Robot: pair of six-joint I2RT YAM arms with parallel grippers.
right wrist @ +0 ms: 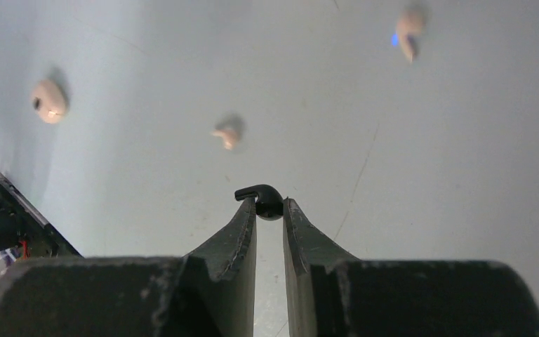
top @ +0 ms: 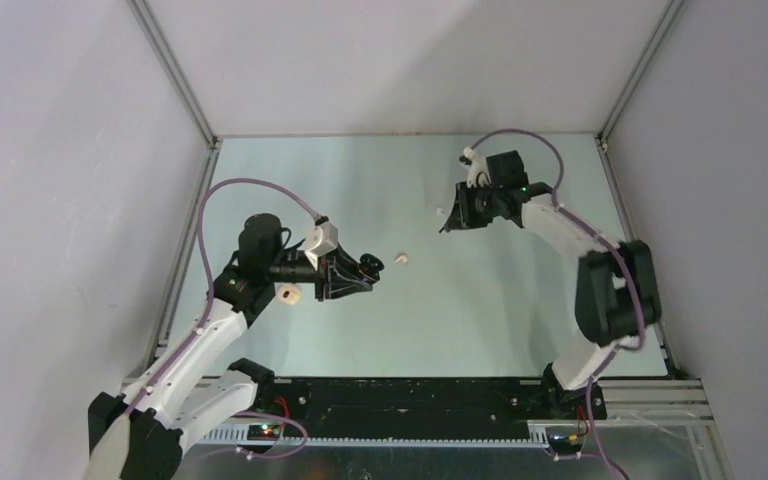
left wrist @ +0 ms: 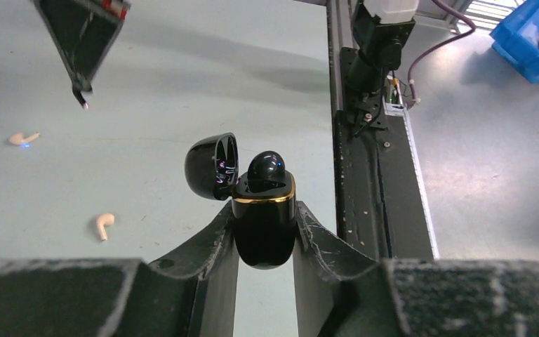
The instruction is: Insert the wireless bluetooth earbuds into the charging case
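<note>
In the left wrist view, my left gripper is shut on the glossy black charging case (left wrist: 263, 242), which has a gold rim. Its lid (left wrist: 207, 168) stands open, and a rounded black earbud (left wrist: 267, 166) pokes up inside. My right gripper is shut on another black earbud (right wrist: 261, 194), pinched at the fingertips with its stem pointing left in the right wrist view. From above, the right gripper (top: 452, 226) hangs over the right half of the table, well apart from the case (top: 370, 266).
Two loose beige earbuds lie on the table, one (left wrist: 104, 225) nearer the case and one (left wrist: 22, 139) farther off with a blue light. A round beige case (top: 288, 293) sits beneath the left arm. Table space between the grippers is mostly clear.
</note>
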